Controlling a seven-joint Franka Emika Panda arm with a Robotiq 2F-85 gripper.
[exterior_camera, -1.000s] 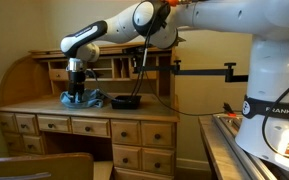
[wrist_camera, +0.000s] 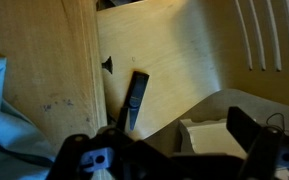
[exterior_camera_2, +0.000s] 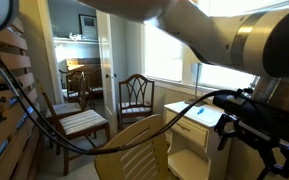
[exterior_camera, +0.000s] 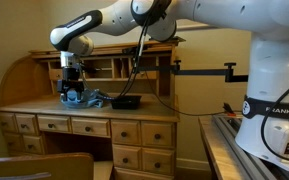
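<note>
My gripper (exterior_camera: 72, 92) is at the left end of the wooden desk, at or just in front of the blue cloth (exterior_camera: 96, 98). Below, the wrist view has the gripper open, its dark fingers wide apart and nothing clearly between them. Part of the blue cloth (wrist_camera: 14, 135) lies on the desktop to the left. Past the desk edge, a slim black object (wrist_camera: 135, 92) rests against a lighter wooden surface; what it is I cannot tell.
A black tray (exterior_camera: 126, 102) stands on the desk right of the cloth. Drawers with dark knobs (exterior_camera: 124, 131) line the desk front. A slatted wooden chair back (exterior_camera_2: 134, 155) is close by. Pale material (wrist_camera: 209, 138) shows low in the wrist view.
The arm and gripper have shifted left and slightly up over the desk. The cloth and black tray look to be in much the same place.
</note>
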